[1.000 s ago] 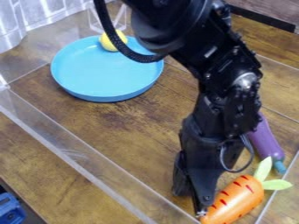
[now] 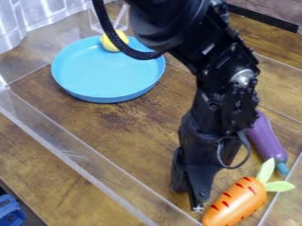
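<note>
The black arm reaches down from the top to its gripper [image 2: 193, 199], low over the wooden tray floor near the front right. An orange toy carrot [image 2: 236, 205] with pale green leaves lies right beside the fingertips, to their right. The fingers point down and are shut, with nothing visible between them, though the arm partly hides them.
A blue plate [image 2: 101, 81] lies at the back left, with a yellow object [image 2: 111, 44] on it. A purple toy [image 2: 262, 141] lies right of the arm. Clear tray walls border the floor. A blue object [image 2: 7, 210] is outside at lower left. The left middle floor is clear.
The gripper and arm have shifted very slightly left and up from the carrot. The other things are unmoved.
</note>
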